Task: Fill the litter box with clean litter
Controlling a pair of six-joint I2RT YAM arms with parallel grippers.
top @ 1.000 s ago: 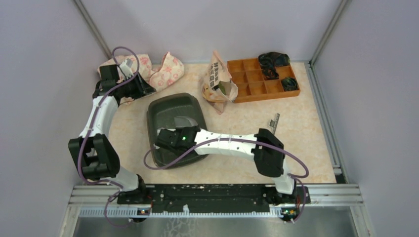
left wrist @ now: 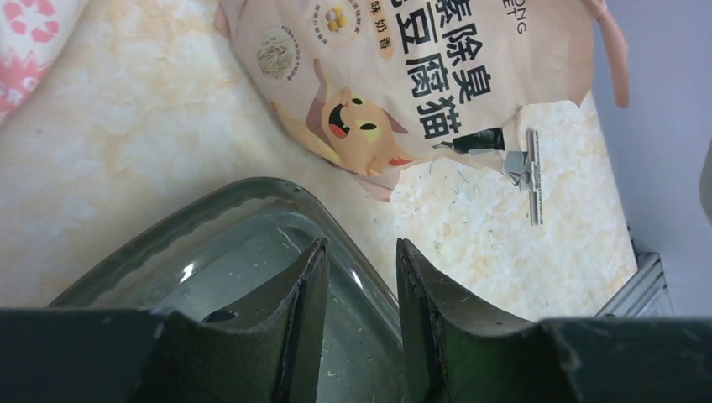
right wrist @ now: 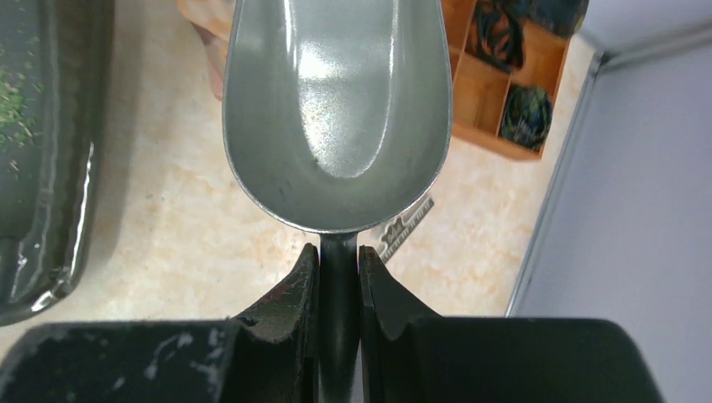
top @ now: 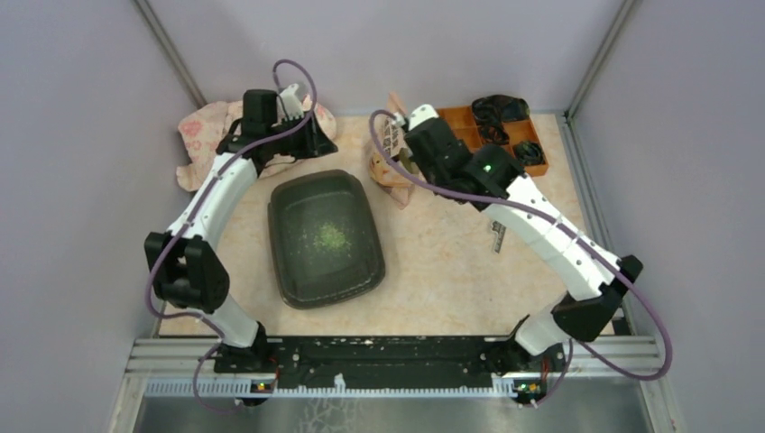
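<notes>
The dark green litter box point(top: 293, 203) lies at centre-left of the table, a small patch of green litter point(top: 331, 238) on its floor. Behind it, to the right, the pinkish paper litter bag point(left wrist: 369, 88) stands partly covered by the right arm in the top view. My right gripper is shut on the dark handle of a grey-green scoop point(right wrist: 336, 109); the visible part of its bowl looks empty. From above, the scoop is hidden beneath the arm. My left gripper hangs near the box's back edge, open and empty, its fingers apart.
Pink-patterned cushions point(top: 203, 135) lie at the back left. An orange divided tray point(top: 525, 133) with dark bundles is at the back right. A metal clip-like piece point(top: 498, 236) rests on the right of the table. The front right surface is clear.
My right arm has swung from over the litter box to the back right, beside the bag. The left arm has moved right and slightly back. The litter patch is now uncovered.
</notes>
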